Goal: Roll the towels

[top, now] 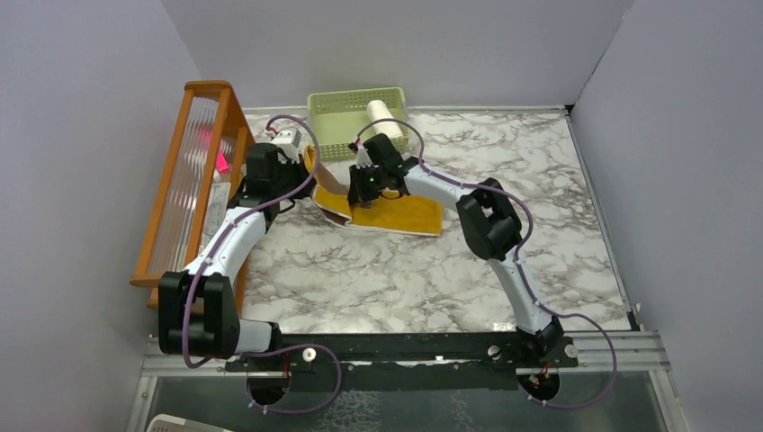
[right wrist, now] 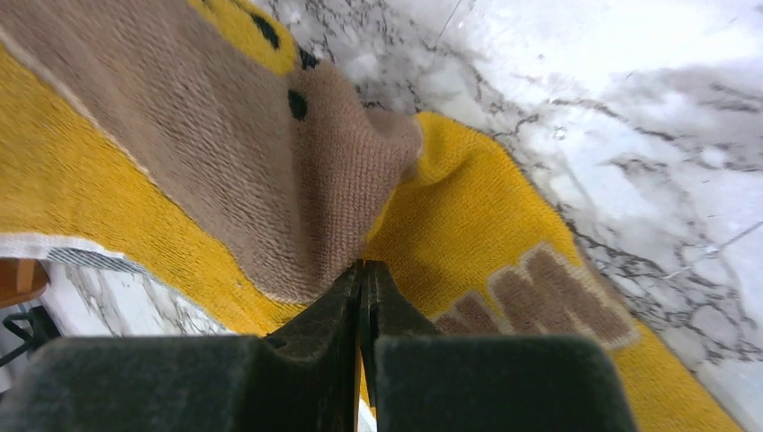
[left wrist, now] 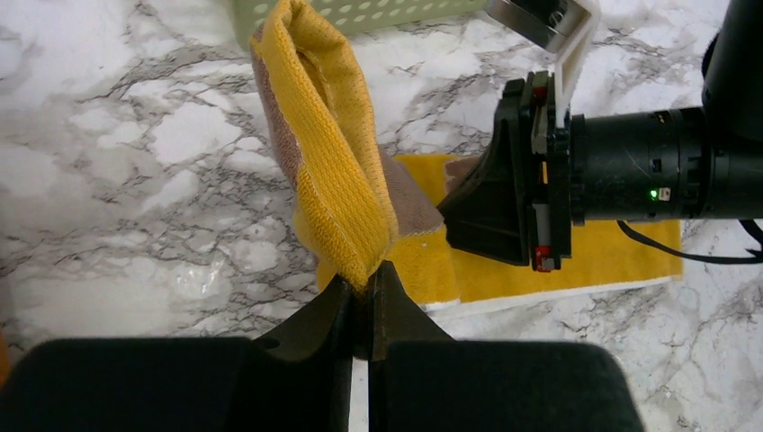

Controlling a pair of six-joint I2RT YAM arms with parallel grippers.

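A yellow towel (top: 409,214) with brown patches and a pale edge lies on the table, its left part folded over and partly lifted. My left gripper is shut on a raised, bunched portion of the towel (left wrist: 337,171), which stands up from its fingers. Over the towel's fold, my right gripper is shut at the brown underside (right wrist: 346,153), with cloth pinched at its fingertips. In the top view, the right gripper (top: 357,196) touches the towel right of the left gripper (top: 310,184).
A green basket (top: 328,135) with a white rolled towel (top: 385,121) in it stands behind the towel. Along the left side rises a wooden rack (top: 171,193). The marble table (top: 531,162) is bare at the right and in front.
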